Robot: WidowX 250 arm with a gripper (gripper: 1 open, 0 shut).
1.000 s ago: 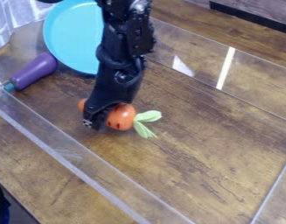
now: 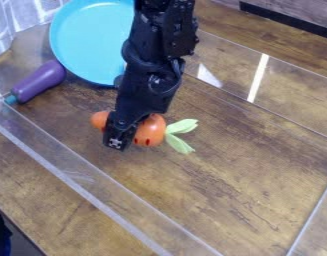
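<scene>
In the middle of the camera view my black gripper (image 2: 131, 126) reaches down over an orange toy carrot (image 2: 150, 130) with pale green leaves (image 2: 181, 135) pointing right. The gripper is shut on the carrot, whose orange body shows on both sides of the dark fingers. The fingertips partly hide it.
A blue plate (image 2: 79, 40) lies at the upper left behind the arm. A purple toy eggplant (image 2: 42, 80) rests to the left. Clear strips run along the wooden table (image 2: 233, 190), whose right and lower middle areas are free.
The gripper and carrot have shifted slightly right and a little up in the view, the leaves moving with them.
</scene>
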